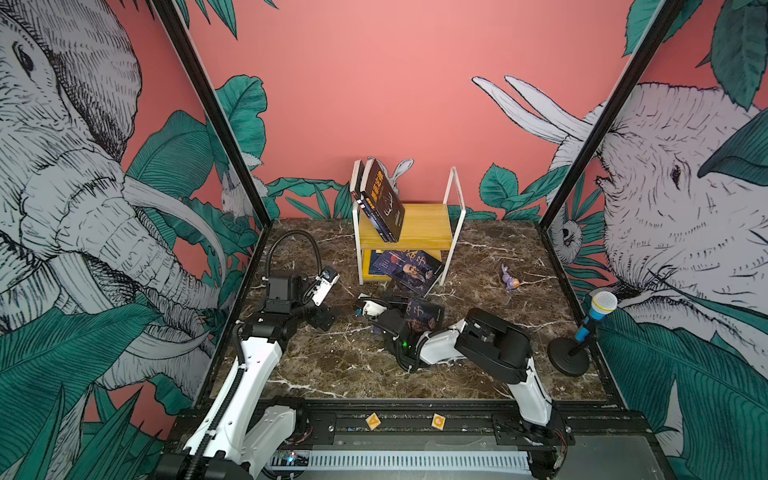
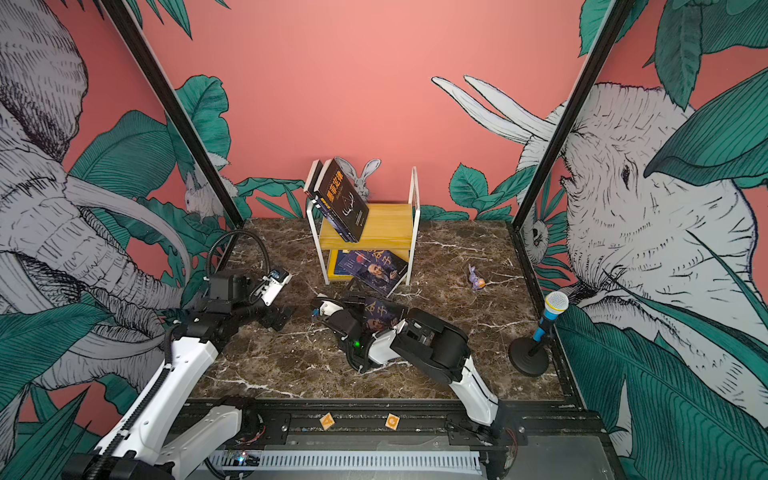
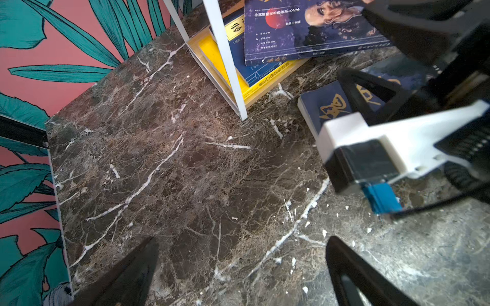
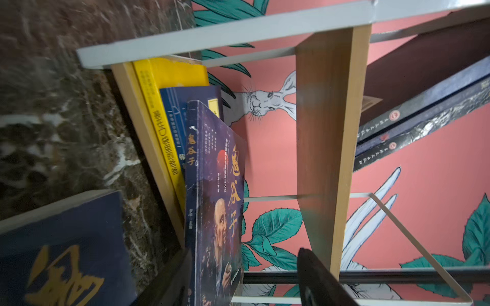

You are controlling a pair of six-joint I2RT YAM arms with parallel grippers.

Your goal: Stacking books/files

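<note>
A two-tier shelf [image 1: 420,224] holds books [image 1: 382,200] leaning upright at its upper left; purple [image 4: 214,204], blue [image 4: 176,112] and yellow [image 4: 153,102] books lie on its lower tier. Another dark-blue book [image 4: 56,255] lies on the table before it, partly hidden by my right arm. My left gripper is open over bare table at the left, empty. My right gripper is low over the front book, fingers apart, facing the lower-tier books; whether anything is between them is unclear.
A microphone on a stand [image 1: 569,356] is at the right front, and a small figurine [image 1: 509,278] at the right middle. The table's left and back-right areas are mostly clear.
</note>
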